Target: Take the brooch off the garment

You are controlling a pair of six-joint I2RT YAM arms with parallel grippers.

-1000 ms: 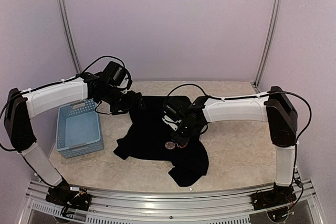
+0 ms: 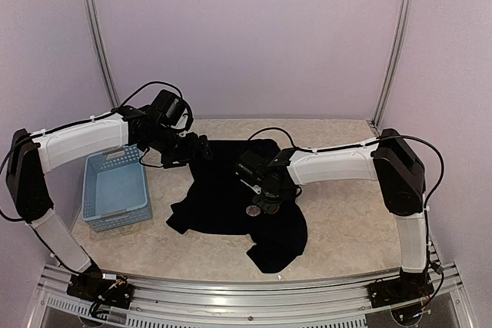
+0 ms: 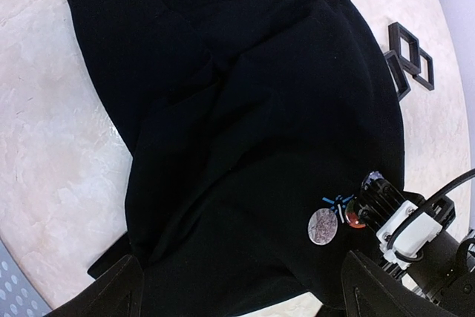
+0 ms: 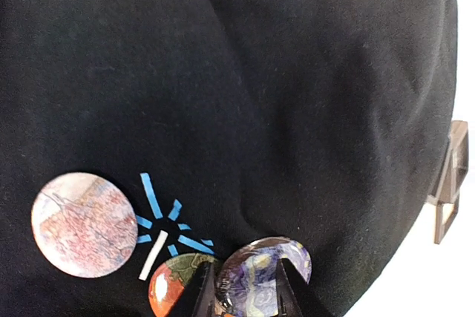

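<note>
The black garment lies spread on the table with three round badges: a pale pink one, a red-orange one and a purple starry one, beside a blue-and-white stripe design. My right gripper is down on the purple badge, its fingertips at that badge's lower part; whether they grip it is unclear. My left gripper hangs open and empty over the garment's left side, high above it.
A blue plastic basket stands at the left. Small dark square frames lie beyond the garment's edge. Bare table shows at the right and front.
The right arm has shifted slightly left over the last second, its gripper staying low over the badges. The garment's right edge has shifted a little. The left arm is still.
</note>
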